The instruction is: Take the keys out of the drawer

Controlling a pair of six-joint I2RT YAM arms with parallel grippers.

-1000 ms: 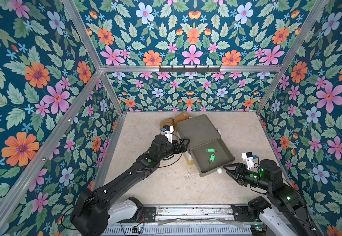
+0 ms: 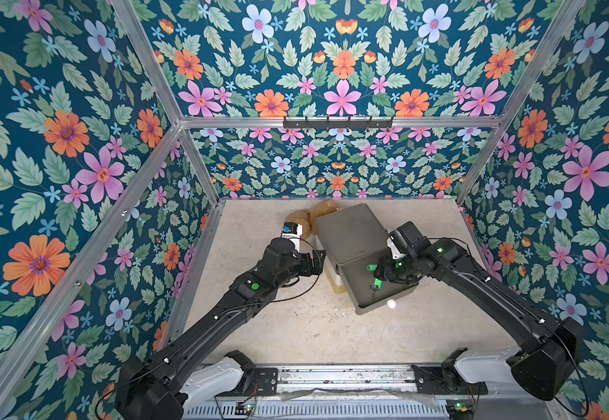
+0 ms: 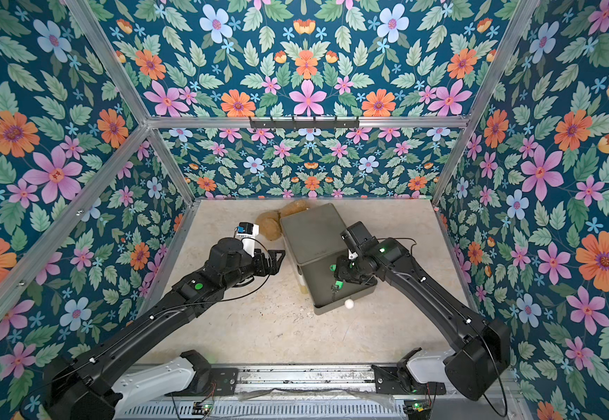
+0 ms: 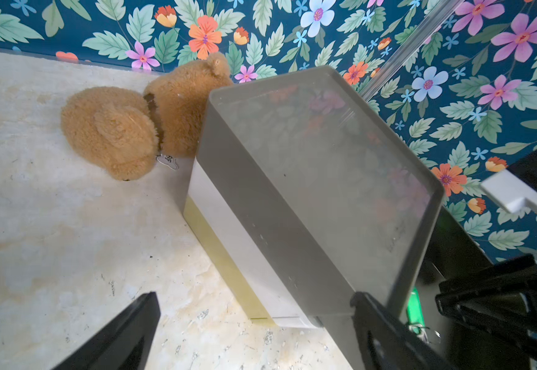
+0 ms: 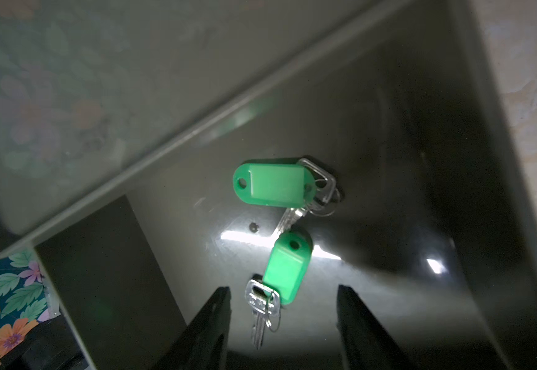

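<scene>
Two sets of keys lie on the floor of the grey pulled-out drawer [image 2: 367,306]. In the right wrist view, one green key tag [image 5: 274,185] lies crosswise with its key under it. Nearer my fingers is the second green tag [image 5: 288,266], its key [image 5: 259,311] pointing down between the fingertips. My right gripper stands open over the drawer, fingers spread either side of this nearer set, apparently holding nothing. Open and empty, my left gripper hovers left of the drawer unit [image 4: 317,166].
A brown plush toy [image 4: 111,129] lies behind and left of the unit. Close to the drawer's front edge sits a small white ball or knob [image 2: 391,303]. The table [image 2: 248,336] is clear in front and on the left.
My right arm has swung from the right of the drawer to over it, now partly covering the keys from above. The left gripper has shifted slightly left. The keys have not moved.
</scene>
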